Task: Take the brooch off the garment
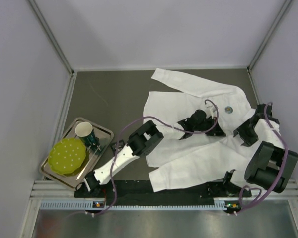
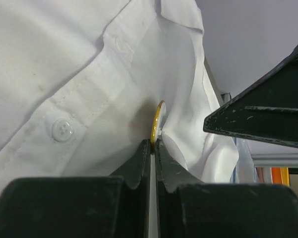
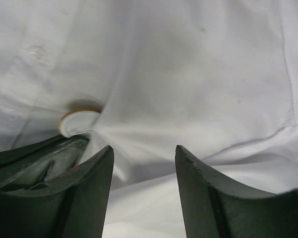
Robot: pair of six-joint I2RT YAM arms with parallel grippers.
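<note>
A white garment is spread on the table. The round brooch, gold-rimmed with a pale face, stands edge-on between the fingertips of my left gripper, which is shut on its edge. Cloth lies right behind and around the brooch, and its fastening is hidden. In the right wrist view the brooch shows at the left, touching the tip of a dark left finger. My right gripper stands part open over the cloth, right of the brooch, with nothing held between its fingers.
A metal tray at the left carries a green spotted plate and a mug. A small round thing rests on the garment beyond the grippers. Bare table shows at the upper left; a wall stands close on the right.
</note>
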